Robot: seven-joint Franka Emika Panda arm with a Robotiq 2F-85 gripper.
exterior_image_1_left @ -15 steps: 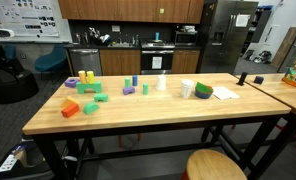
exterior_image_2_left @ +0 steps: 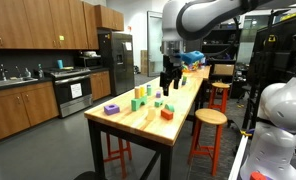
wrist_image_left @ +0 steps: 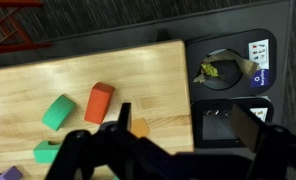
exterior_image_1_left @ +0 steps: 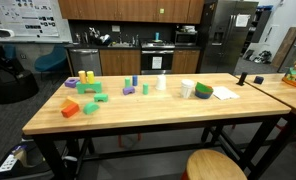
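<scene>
My gripper is open over the end of the wooden table, its dark fingers wide apart with nothing between them. In exterior view 2 the gripper [exterior_image_2_left: 171,78] hangs above the table's near end. Below it and to one side lies a red block [wrist_image_left: 99,103], with a green block [wrist_image_left: 59,112] beside it. An orange piece [wrist_image_left: 140,127] shows near one finger, partly hidden. Another green block [wrist_image_left: 46,152] and a purple block [wrist_image_left: 8,174] lie near the wrist view's lower left corner.
Past the table's end stands a black container [wrist_image_left: 212,128] with a dark round opening. White cups [exterior_image_1_left: 187,88], a green bowl [exterior_image_1_left: 203,90] and paper [exterior_image_1_left: 225,93] lie farther along the table. The front middle of the tabletop [exterior_image_1_left: 153,112] is clear. A stool [exterior_image_1_left: 214,165] stands in front.
</scene>
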